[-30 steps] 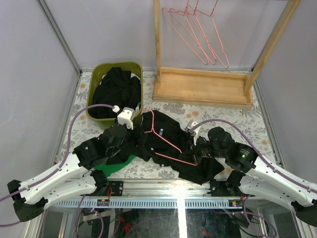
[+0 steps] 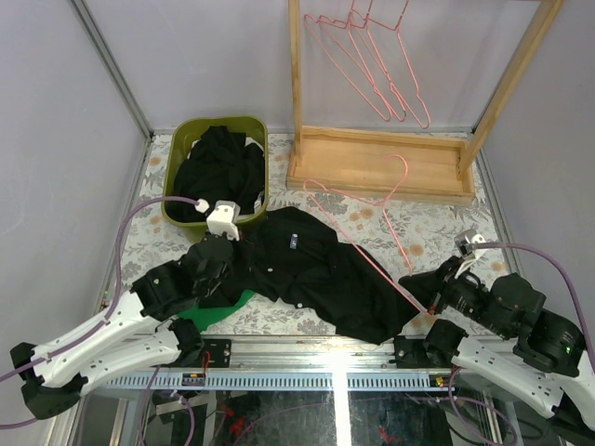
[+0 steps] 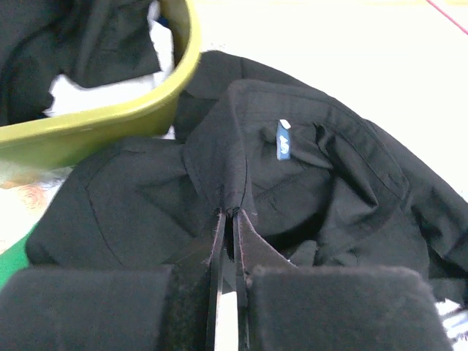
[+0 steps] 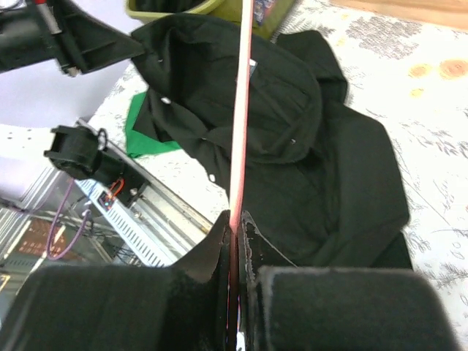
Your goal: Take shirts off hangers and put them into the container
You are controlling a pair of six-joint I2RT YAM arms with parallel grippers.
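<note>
A black shirt [image 2: 307, 265] lies spread on the table, its collar label showing. In the left wrist view my left gripper is shut on a fold of the black shirt [image 3: 307, 190], near the collar and beside the bin. My right gripper is shut on one end of a pink hanger [image 4: 239, 131]. In the top view that pink hanger [image 2: 349, 237] is clear of the collar, its hook toward the wooden rack and its body passing over the shirt's right part. My right gripper [image 2: 429, 307] is at the table's front right.
An olive bin [image 2: 170, 186] with dark clothes stands at the back left. Several pink hangers [image 2: 372, 65] hang above the wooden rack [image 2: 372, 167]. Green cloth [image 2: 218, 314] lies at the front left. Patterned tabletop [image 2: 446, 232] is bare on the right.
My right gripper has moved right with the hanger, which has come out of the shirt's collar area.
</note>
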